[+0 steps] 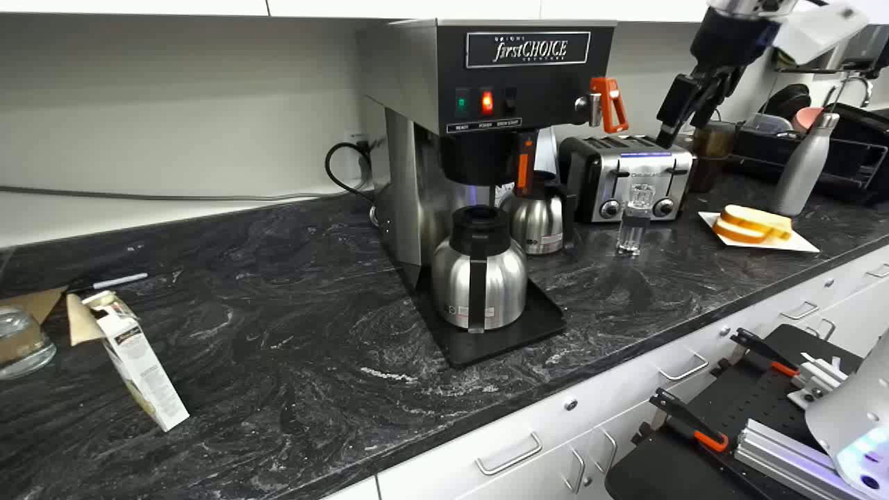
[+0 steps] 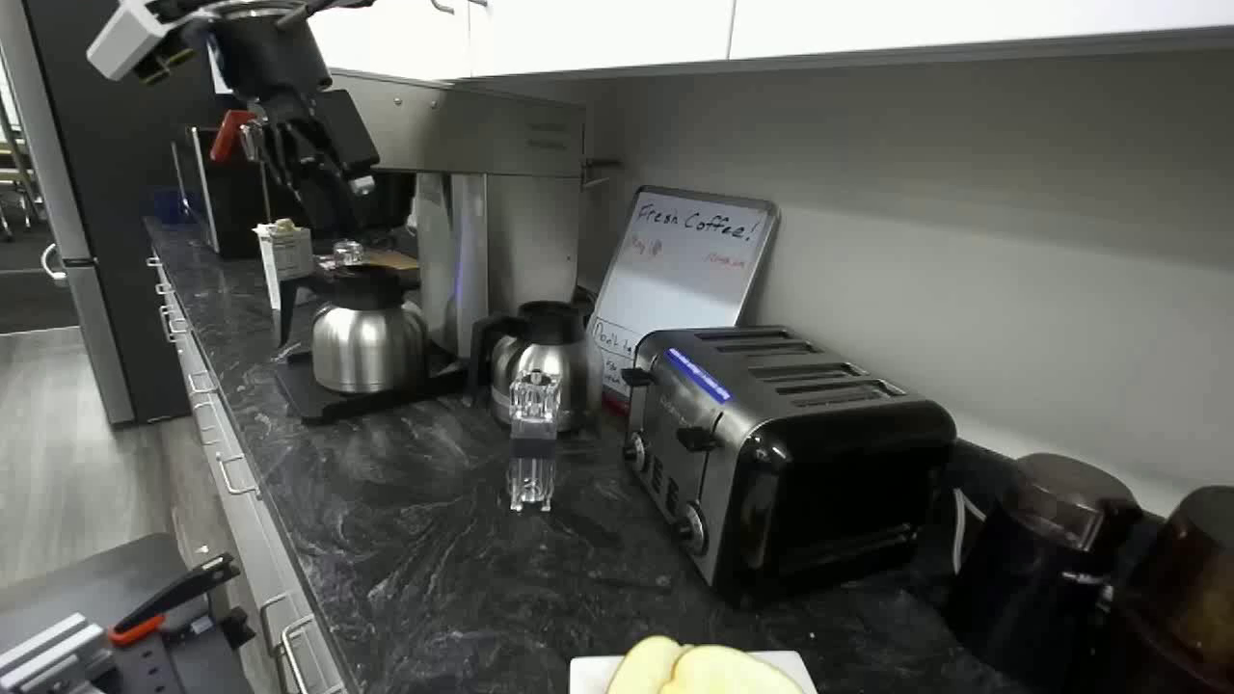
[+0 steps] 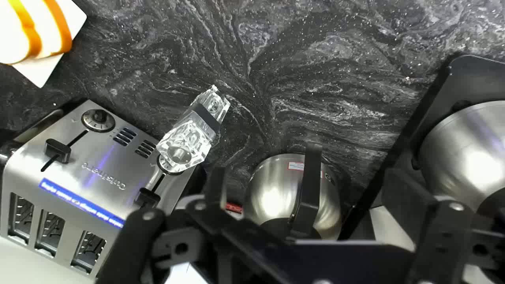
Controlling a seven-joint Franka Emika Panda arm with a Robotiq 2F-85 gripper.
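Note:
My gripper hangs open in the air, above the toaster's area in exterior view 1. The wrist view shows its two black fingers spread wide, with nothing held. Below them in that view is a steel carafe with a black handle, standing on the counter. A second steel carafe sits on the coffee maker's base. In front of the steel toaster stands a clear glass-like grinder or bottle with a dark band, upright and apart from the gripper.
The coffee maker has an orange-handled tap and a lit red switch. Bread slices lie on a white plate. A carton and a glass jar are at the far left. Counter space left of the coffee maker is mostly clear.

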